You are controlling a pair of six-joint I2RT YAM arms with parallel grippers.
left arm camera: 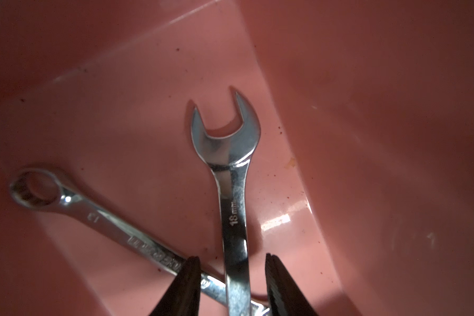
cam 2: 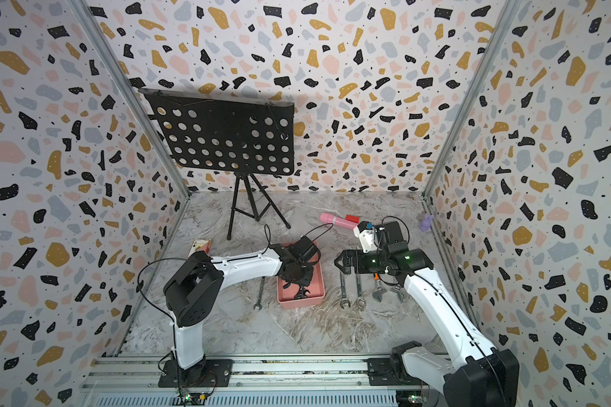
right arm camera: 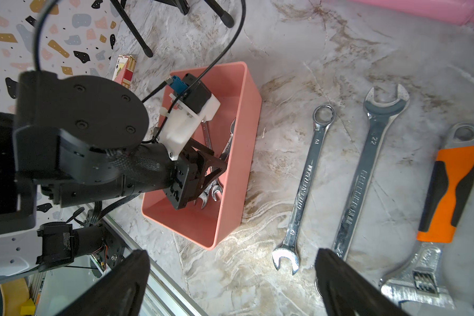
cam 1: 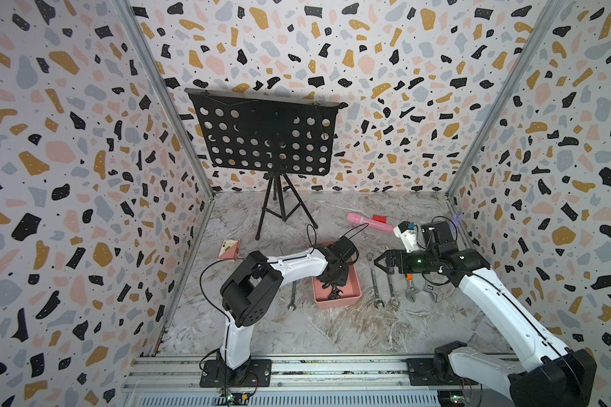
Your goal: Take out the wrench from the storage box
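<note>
In the left wrist view a shiny 18 mm wrench (left arm camera: 231, 194) lies on the floor of the pink storage box (left arm camera: 110, 105), its open end pointing away from me. A second wrench (left arm camera: 121, 226), ring end at the left, passes beneath its shaft. My left gripper is partly open, with the 18 mm shaft running between its fingers and a gap on each side. From above, the left hand (cam 1: 336, 264) is down in the box and hides part of the wrenches. My right gripper stands open and empty, to the right of the box.
Right of the box lie a ring-and-open wrench (right arm camera: 305, 189), a larger 22 wrench (right arm camera: 366, 173) and an orange-handled adjustable wrench (right arm camera: 447, 194). Another wrench (cam 1: 292, 293) rests left of the box. A pink tube (cam 1: 370, 221) and a black stand (cam 1: 278, 203) are behind.
</note>
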